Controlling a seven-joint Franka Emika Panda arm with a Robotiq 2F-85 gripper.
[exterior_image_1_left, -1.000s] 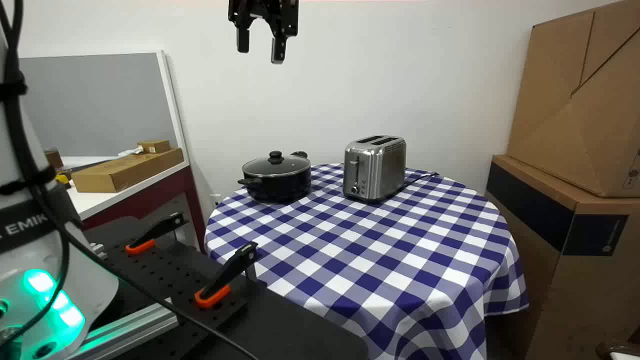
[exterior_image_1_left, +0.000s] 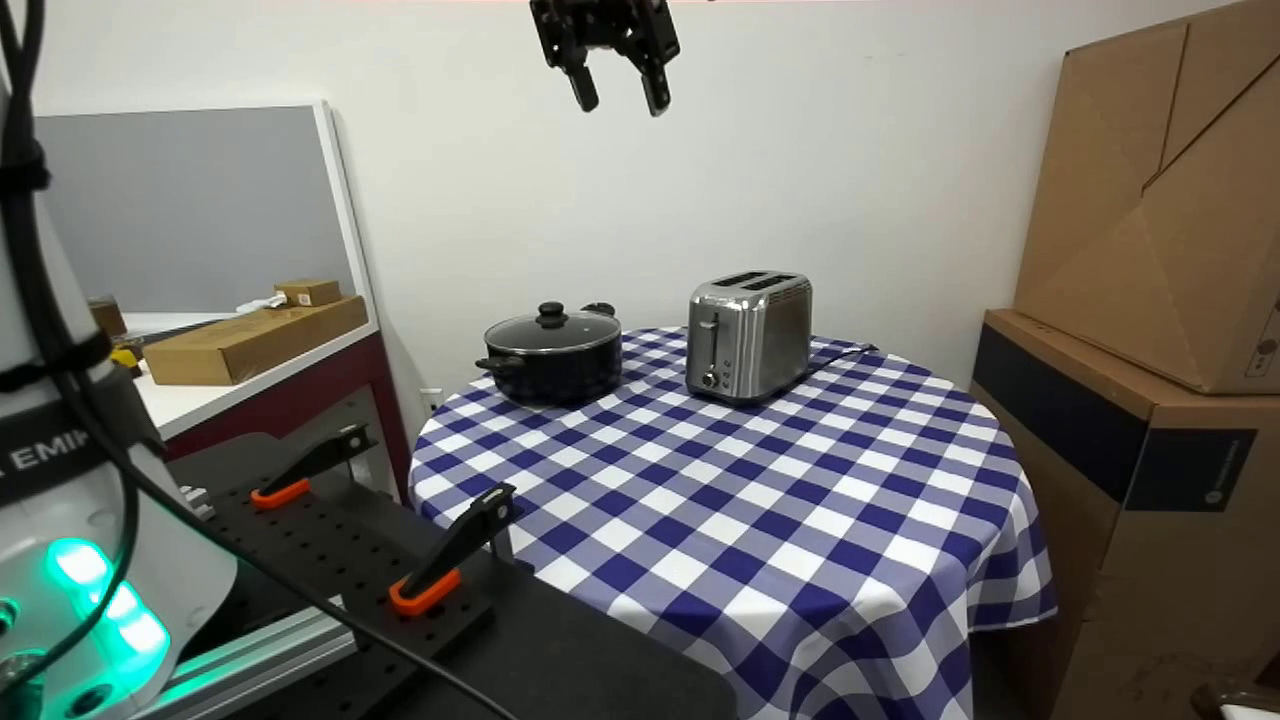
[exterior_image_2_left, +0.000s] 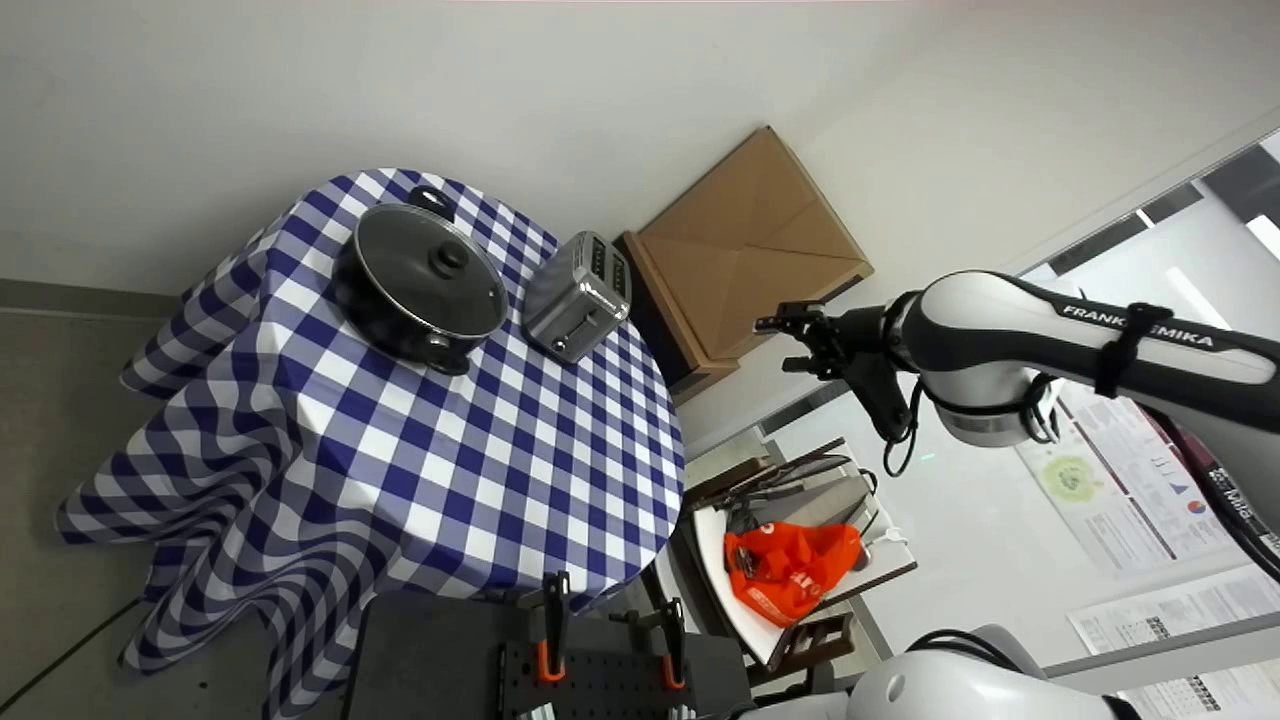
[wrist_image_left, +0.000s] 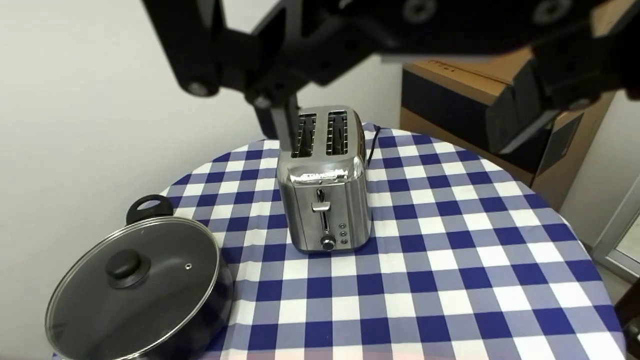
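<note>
Well above the table hangs my gripper (exterior_image_1_left: 621, 101), open and empty, its fingers spread wide. A silver two-slot toaster (exterior_image_1_left: 746, 338) stands upright on the checked tablecloth, its lever and knob facing me in the wrist view. To its left is a black pot (exterior_image_1_left: 555, 360) covered by a glass lid with a dark knob. In the wrist view my left finger (wrist_image_left: 288, 129) overlaps part of the toaster (wrist_image_left: 333, 216) top, and the pot (wrist_image_left: 138, 282) fills the lower left. Exterior view 2 also has the gripper (exterior_image_2_left: 771, 346) raised, clear of both things.
Blue-and-white checked cloth covers the round table (exterior_image_1_left: 768, 504), bare across its front and right. Cardboard boxes (exterior_image_1_left: 1128, 480) stack up at the right, and a wall lies behind. Two black clamps (exterior_image_1_left: 462, 546) with orange pads rise from the dark bench near the table's front left.
My gripper has shifted to the right and tilted in exterior view 1, staying open and high. The toaster and the pot have not moved.
</note>
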